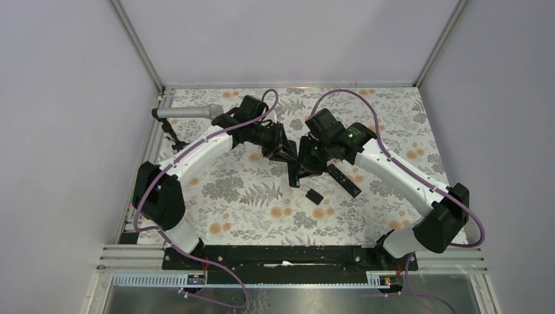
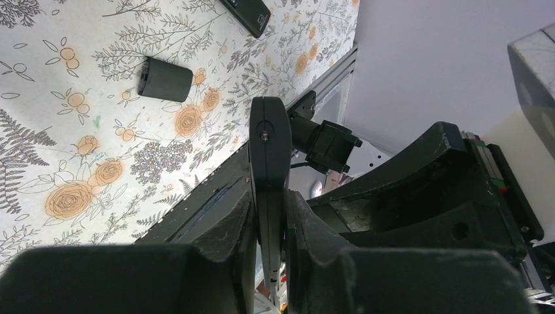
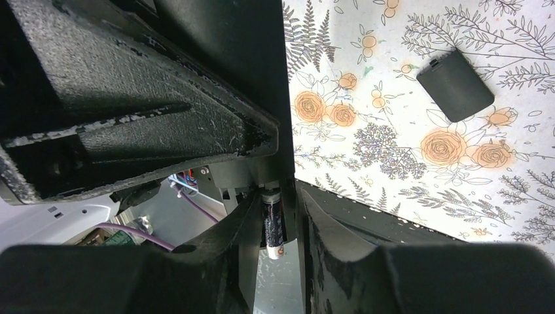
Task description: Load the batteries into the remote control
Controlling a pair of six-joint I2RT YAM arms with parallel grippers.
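In mid-table, my left gripper is shut on the black remote control (image 2: 267, 144), seen end-on in the left wrist view. My right gripper (image 1: 306, 163) is beside it. In the right wrist view, a battery (image 3: 272, 219) with a white end is at the remote's compartment, between the right gripper's part-open fingertips; whether they touch it, and how far it is seated, I cannot tell. The black battery cover (image 3: 455, 85) lies on the patterned cloth, apart from both grippers.
A second dark remote (image 1: 343, 180) lies to the right of the cover. The cloth's front and left areas (image 1: 235, 209) are clear. A grey cylinder on a dark stand (image 1: 186, 112) is at the back left.
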